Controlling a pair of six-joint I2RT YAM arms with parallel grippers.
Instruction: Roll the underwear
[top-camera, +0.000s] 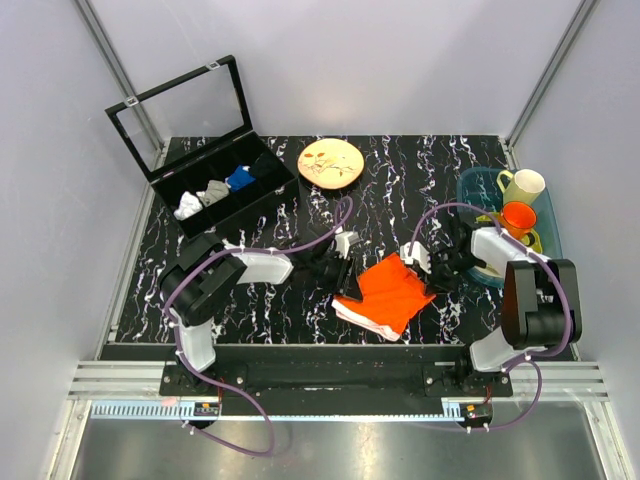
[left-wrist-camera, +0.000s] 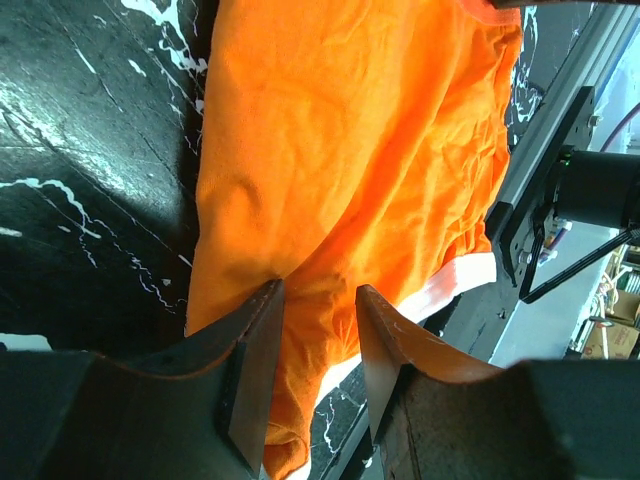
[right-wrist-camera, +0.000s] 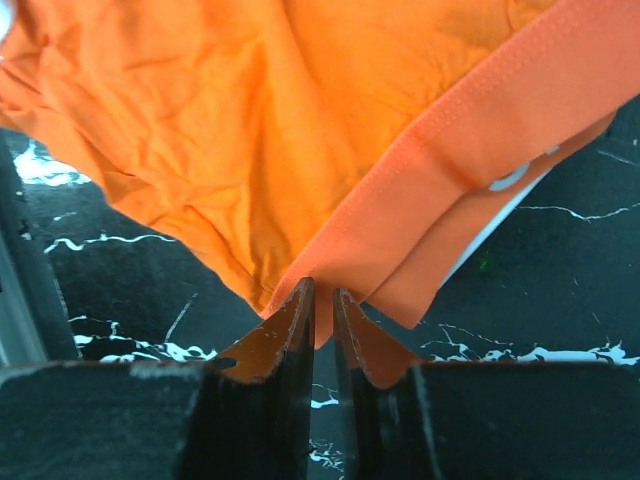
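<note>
The orange underwear lies spread at a slant near the table's front edge, a white band along its lower left side. At its left end my left gripper stands part open, its fingers on either side of a creased ridge of the orange cloth. My right gripper is shut on the corner of the waistband at the opposite end. In the top view, both hands cover the parts of the cloth they meet.
An open black box with several folded cloths stands at the back left. A plate lies at the back middle. On the right, a teal basket holds cups, close to my right arm.
</note>
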